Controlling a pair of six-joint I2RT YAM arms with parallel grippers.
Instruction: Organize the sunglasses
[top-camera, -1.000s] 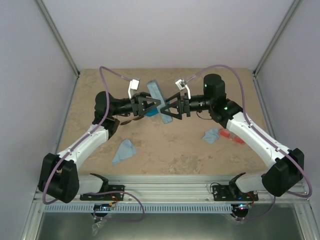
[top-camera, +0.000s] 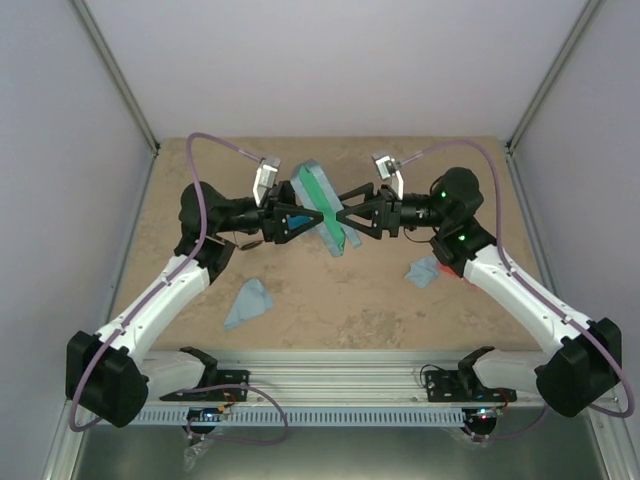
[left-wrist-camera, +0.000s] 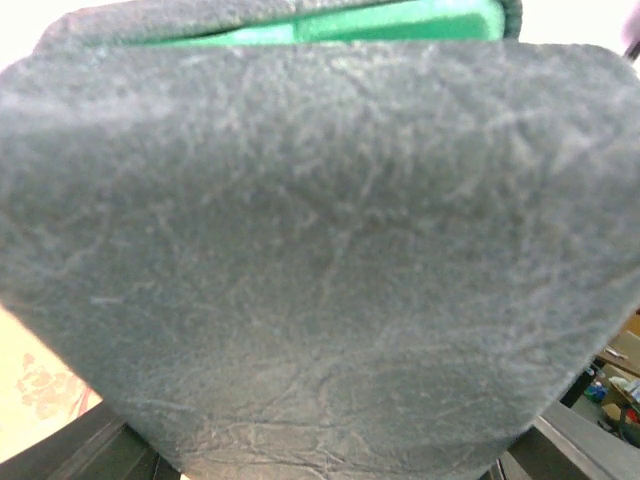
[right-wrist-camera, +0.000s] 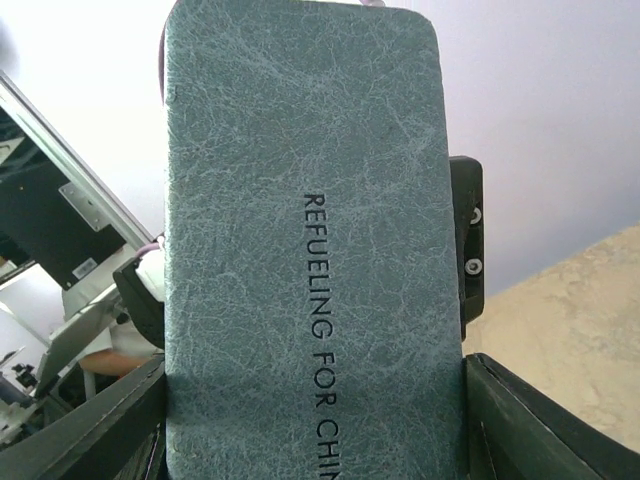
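Observation:
A grey-green glasses case (top-camera: 333, 236) with a bright green inside hangs part open between my two grippers in the top view. My left gripper (top-camera: 311, 216) is shut on its left half, whose grey shell (left-wrist-camera: 320, 250) fills most of the left wrist view. At the other half is my right gripper (top-camera: 346, 212); lettering runs down that shell (right-wrist-camera: 310, 240), with a finger at each side. Whether those fingers press on it cannot be told. Sunglasses (top-camera: 250, 244) lie on the table, partly behind the left gripper.
A blue item (top-camera: 297, 222) sits under the left gripper. Grey-blue cloths (top-camera: 249, 303) lie at front left and at right (top-camera: 422, 272). Something red (top-camera: 446, 269) shows beside the right arm. The front middle of the table is bare.
The case went from closed to part open, its green inside now showing. My right gripper has shifted right with its half of the case, while the left moved only slightly.

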